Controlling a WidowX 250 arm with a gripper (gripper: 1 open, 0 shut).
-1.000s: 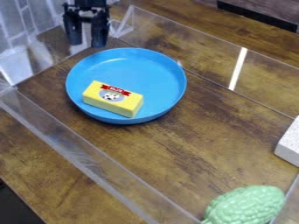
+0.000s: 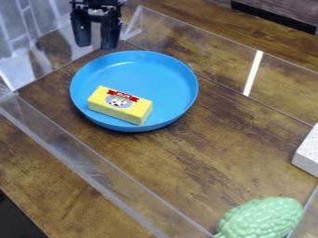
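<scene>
A yellow box (image 2: 119, 105) with a red label lies in a round blue plate (image 2: 162, 84) on the wooden table. My dark gripper (image 2: 95, 37) hangs at the top left, behind and above the plate, apart from the box. Its fingers are open, with a gap between them.
A green brain-like object (image 2: 258, 219) sits at the bottom right and a white block (image 2: 308, 149) at the right edge. Clear plastic walls surround the area. The wood right of the plate (image 2: 224, 139) is bare apart from a short white strip (image 2: 254, 72).
My gripper has shifted slightly to the right. The box and plate stay where they were.
</scene>
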